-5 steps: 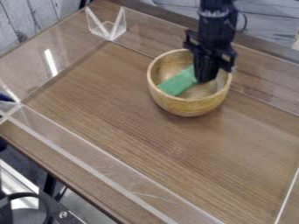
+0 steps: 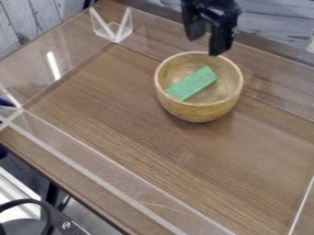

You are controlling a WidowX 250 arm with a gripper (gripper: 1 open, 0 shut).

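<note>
A round yellow bowl (image 2: 200, 103) sits on the wooden table, holding a green block (image 2: 192, 83) lying diagonally inside. Above and behind it, at the top edge, is the dark gripper (image 2: 211, 31), high over the bowl and apart from it, partly blurred; its fingertips are hard to make out, and whether they are open or shut is unclear.
A small clear wireframe or plastic object (image 2: 112, 27) stands at the back left. Black cable (image 2: 37, 216) lies at the bottom left corner. Most of the wooden table around the bowl is bare.
The gripper has risen away from the bowl toward the top of the view, uncovering more of it. The green block is still in the bowl.
</note>
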